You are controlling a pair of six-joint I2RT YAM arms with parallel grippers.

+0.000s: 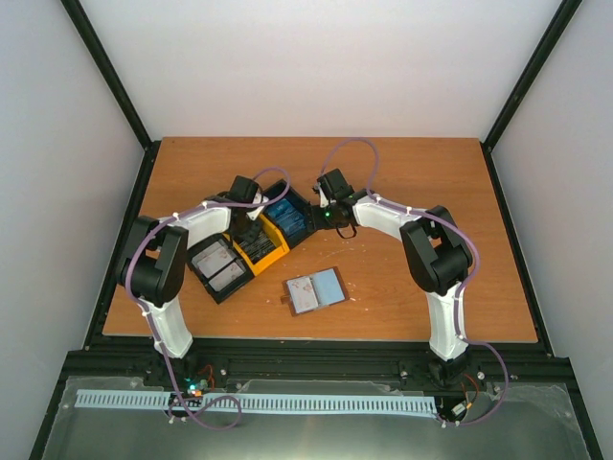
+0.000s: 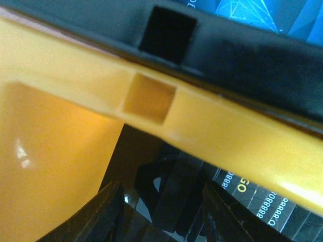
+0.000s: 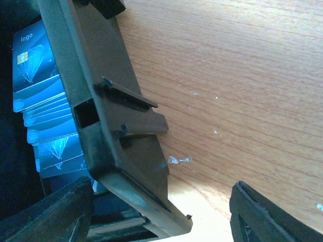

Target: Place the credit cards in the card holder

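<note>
My left gripper reaches into the yellow bin (image 2: 55,141), its fingers apart above black credit cards (image 2: 272,209). Nothing clearly sits gripped between them, though dark cards lie just beneath. Blue cards (image 3: 50,118) lie stacked in the black bin alongside, and the right wrist view shows my right gripper at that bin's wall, open and empty. Pale cards (image 1: 220,265) fill the near-left black bin. The card holder (image 1: 317,290) lies spread open on the table, with light pages and a brown edge.
The joined bins run diagonally across the left-centre of the wooden table (image 1: 421,307). Beside the blue cards' bin stands its black outer wall (image 3: 101,116). Free table surrounds the card holder, and the back and right areas are clear.
</note>
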